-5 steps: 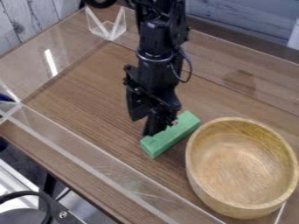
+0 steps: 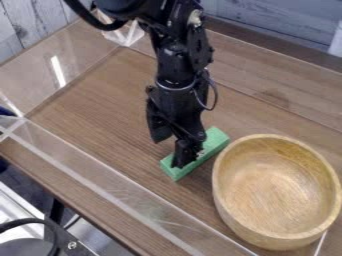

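Observation:
My black gripper (image 2: 174, 141) hangs over a green rectangular object (image 2: 205, 153) on the wooden table, its fingers open and reaching down around the object's upper left part. The arm hides part of the green object, and I cannot tell whether the fingertips touch it.
A large tan wooden bowl (image 2: 274, 195) sits close to the right of the green object. The table's left side (image 2: 100, 115) is clear wood. A clear plastic edge runs along the lower left, with a dark round item (image 2: 34, 235) beyond it.
The arm has shifted and changed its pose over the green object, with the fingers now lower and more upright. The green object and the bowl look nearly unmoved.

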